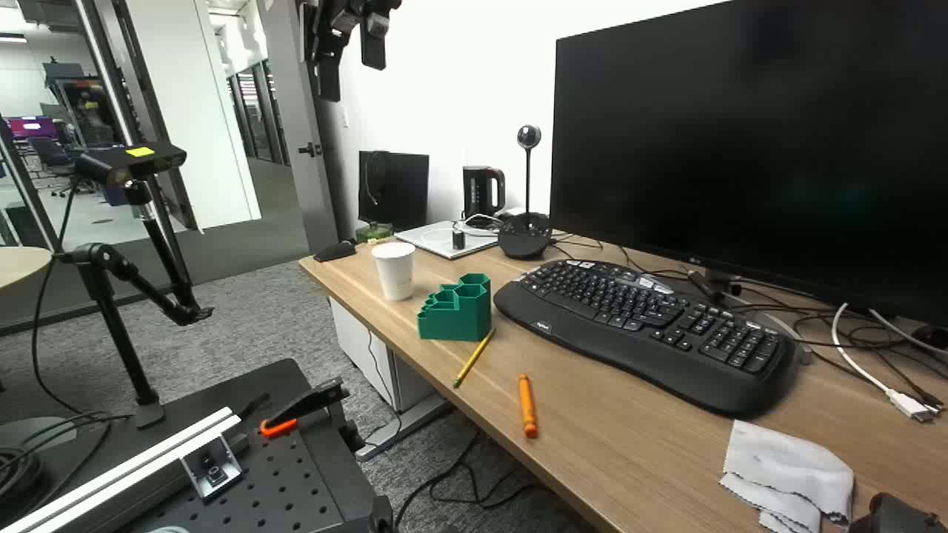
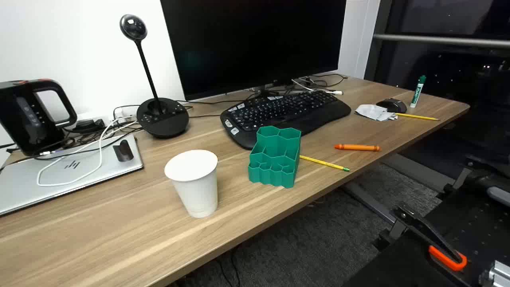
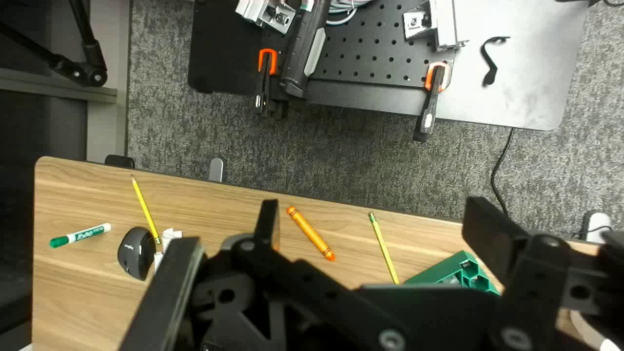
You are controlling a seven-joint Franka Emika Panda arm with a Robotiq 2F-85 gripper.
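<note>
High above the desk, my gripper [image 1: 352, 75] stands open with nothing between its fingers. In the wrist view, its black fingers [image 3: 269, 225] are spread wide over the desk. Below them lie an orange crayon-shaped stick [image 3: 311, 233] and a yellow pencil [image 3: 383, 248]. A green honeycomb holder [image 2: 275, 158] stands at the pencil's end and looks empty. To its left in exterior view 2 is an upright white paper cup [image 2: 193, 184]. A green-capped marker [image 3: 80, 235] stands upright and a second yellow pencil [image 3: 146, 209] lies at the far end.
A black keyboard [image 1: 653, 324] lies before the large monitor [image 1: 755, 160]. A mouse [image 3: 136, 252] and a white cloth [image 2: 376, 112] are near the second pencil. A laptop [image 2: 71, 167], speaker stand [image 2: 162, 117] and kettle [image 2: 36, 117] occupy the other end.
</note>
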